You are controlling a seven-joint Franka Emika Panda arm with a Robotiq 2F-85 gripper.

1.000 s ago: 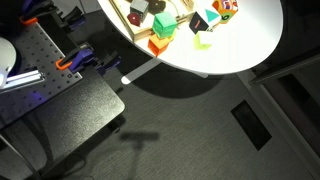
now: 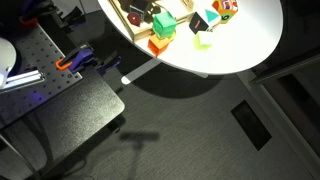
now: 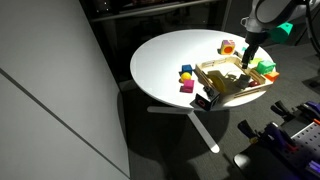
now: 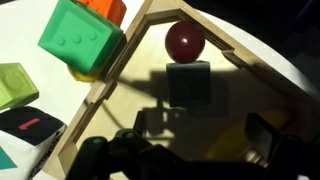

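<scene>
My gripper is open above the wooden tray [image 4: 100, 92], its dark fingers set wide apart with nothing between them. In exterior view 2 the gripper [image 3: 246, 60] hangs over the tray's far part. Inside the tray, a grey block [image 4: 189, 88] lies just ahead of the gap between the fingers in the wrist view. A dark red ball [image 4: 185, 42] touches or nearly touches that block, near the tray's corner. Something yellow [image 4: 230, 142] lies in shadow close to the right finger, partly hidden.
Outside the tray wall sit a green block [image 4: 82, 37], an orange block [image 4: 106, 8] and a yellow-green block [image 4: 14, 85]. A pink block [image 3: 187, 86] and a dark block [image 3: 207, 100] lie near the tray's other side. The white table's left part [image 3: 155, 52] is clear.
The part of the tray around the grey block has turned darker in exterior view 1, with the gripper or its shadow now over it. The blocks outside the tray have not moved.
</scene>
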